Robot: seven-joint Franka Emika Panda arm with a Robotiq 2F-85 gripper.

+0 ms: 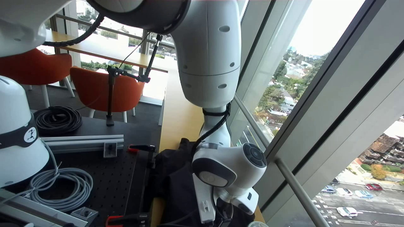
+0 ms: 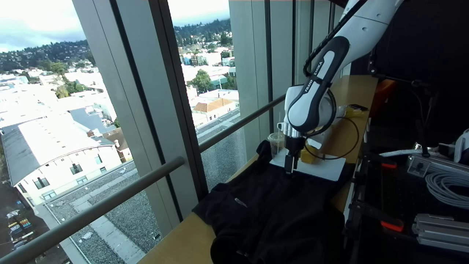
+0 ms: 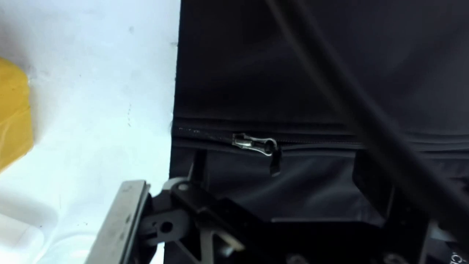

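Observation:
A black garment lies spread along the wooden ledge. Across it in the wrist view runs a zipper, its silver slider near the edge of a white board; a short dark pull tab hangs from the slider. My gripper is open over the cloth, one dark finger left of the tab and the other on its right. Nothing is held between them. In exterior view 2 the gripper points down beside the board's near edge; contact with the cloth cannot be made out.
On the board sit a yellow block and, at its window side, a clear cup. A metal rail runs along the windows. Clamps with red ends line the ledge's other side. A dark cable crosses the wrist view.

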